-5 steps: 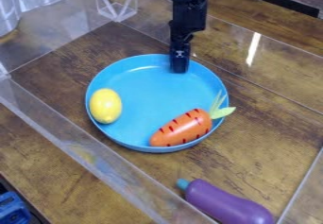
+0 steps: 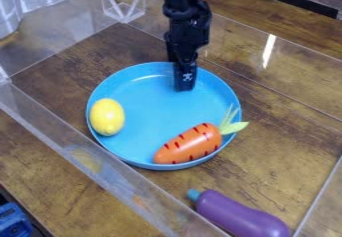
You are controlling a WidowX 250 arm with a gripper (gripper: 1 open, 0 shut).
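My black gripper (image 2: 185, 73) reaches down from the top of the camera view to the back rim of a blue plate (image 2: 150, 98). Its fingertips are at or just inside the rim; whether they touch it I cannot tell. The gripper looks open, with nothing visibly held. On the plate lie a yellow egg-shaped object (image 2: 107, 117) at the left and an orange toy carrot (image 2: 189, 144) with green leaves at the front right.
A purple toy eggplant (image 2: 241, 213) lies on the wooden surface (image 2: 281, 111) at the bottom right. Clear walls border the left and bottom. The surface right of the plate is largely free.
The gripper has moved slightly forward and down, and the blue plate with the yellow object and carrot has shifted a little toward the front left.
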